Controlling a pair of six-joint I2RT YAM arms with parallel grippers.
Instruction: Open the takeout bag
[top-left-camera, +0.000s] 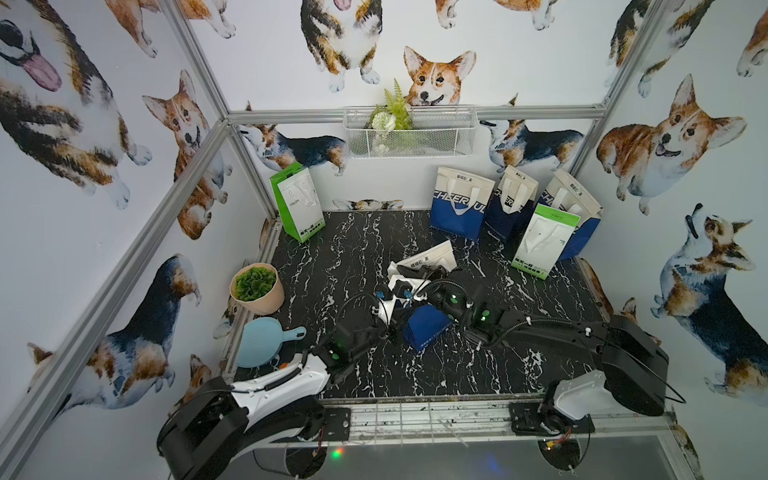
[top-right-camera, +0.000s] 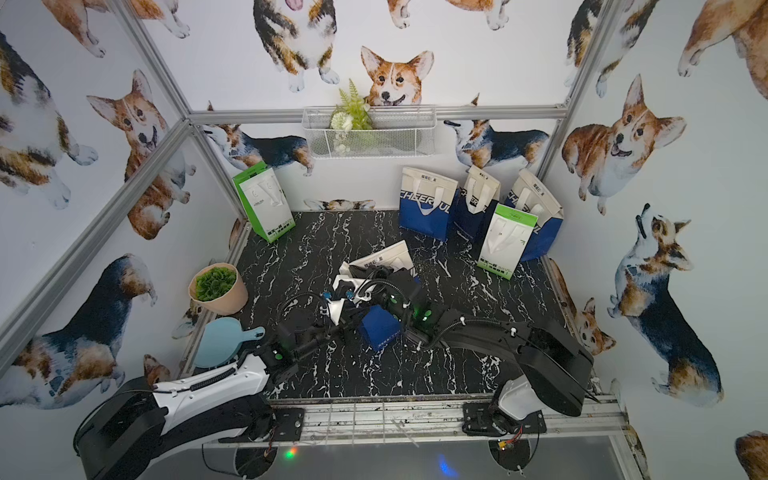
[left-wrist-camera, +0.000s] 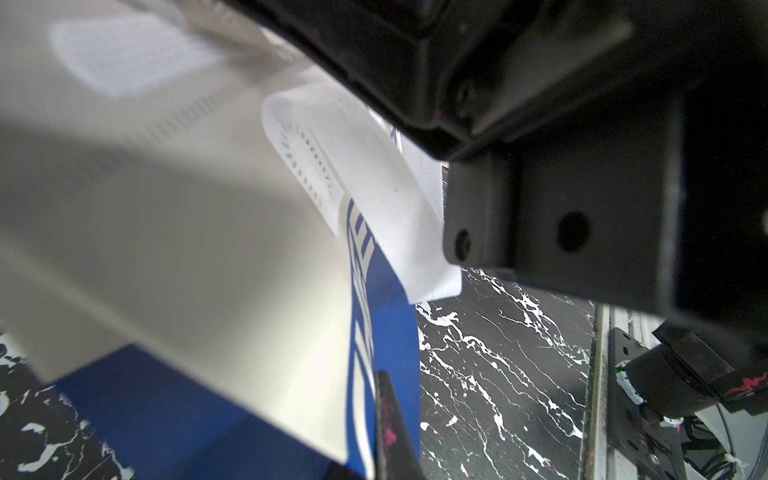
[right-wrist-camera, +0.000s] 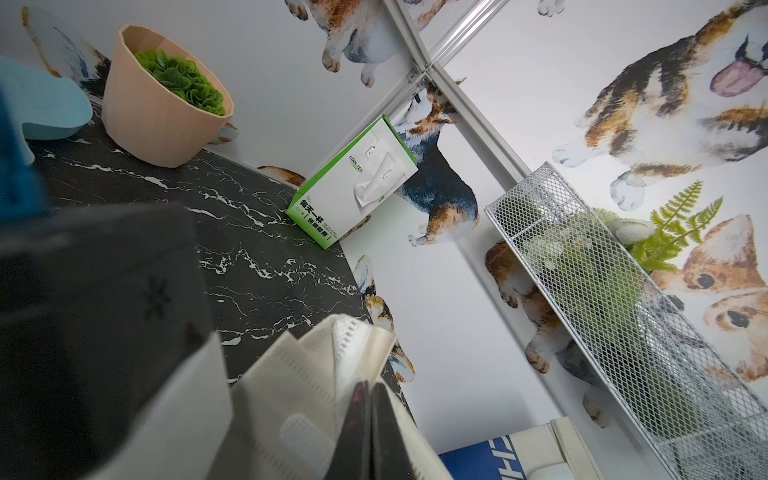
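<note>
A blue-and-cream takeout bag (top-left-camera: 425, 329) stands in the middle of the table between both grippers, its cream top tilted back. In the left wrist view its cream paper (left-wrist-camera: 200, 256) and blue print fill the left side; my left gripper (top-left-camera: 393, 320) is low at the bag's left side, its fingers mostly hidden by it. My right gripper is over the top, its fingertips together at the cream flap and white strip (right-wrist-camera: 348, 352); whether the paper is between them is unclear.
More bags (top-left-camera: 460, 212) stand at the back right, a green-white bag (top-left-camera: 297, 204) at the back left. A planter (top-left-camera: 256, 296) and light-blue pan (top-left-camera: 257, 344) line the left edge. A wire basket (top-left-camera: 409, 140) hangs on the back wall.
</note>
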